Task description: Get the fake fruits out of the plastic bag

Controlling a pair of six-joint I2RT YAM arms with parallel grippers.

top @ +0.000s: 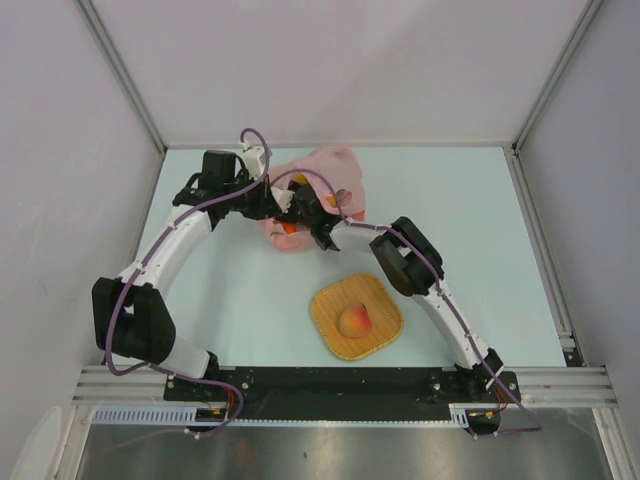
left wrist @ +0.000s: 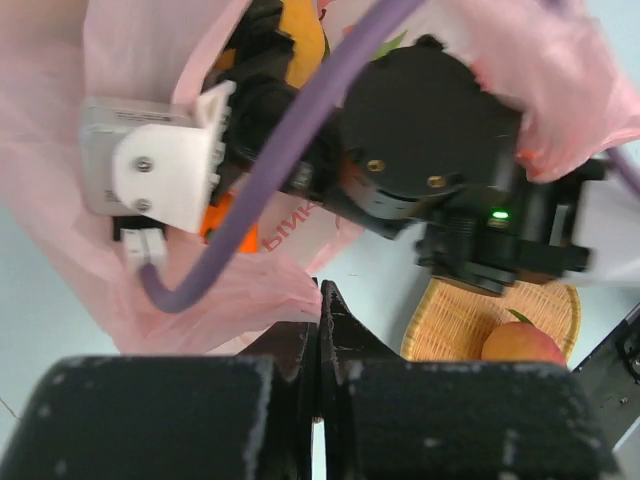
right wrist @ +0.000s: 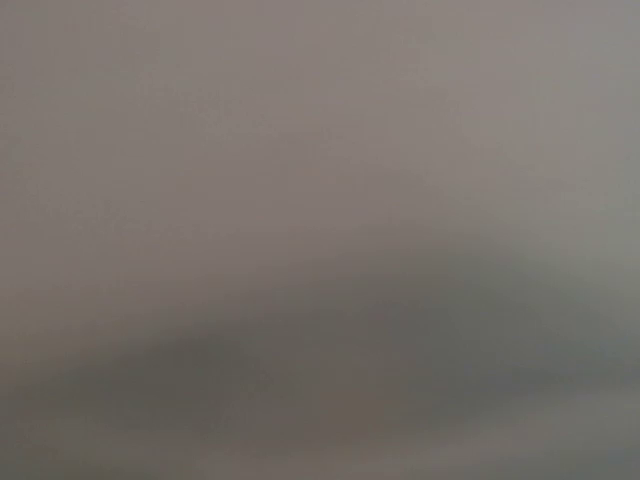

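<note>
The pink translucent plastic bag [top: 335, 165] lies spread open at the back of the table, with fake fruits inside. An orange fruit [top: 289, 228] shows near its front, a yellow one [top: 300, 179] further back, and a reddish-yellow one [top: 341, 198] on the right. At the bag's left front edge, my left gripper is shut with a fold of film at its fingertips. My right gripper is down inside the bag beside the orange fruit; its wrist [top: 312, 212] shows, but its fingers are hidden. The right wrist view is only a dark blur.
A wicker basket [top: 327, 322] holding one peach [top: 355, 321] stands at the front middle. The right forearm [top: 415, 260] crosses the area right of the bag. Table on the far right and front left is clear.
</note>
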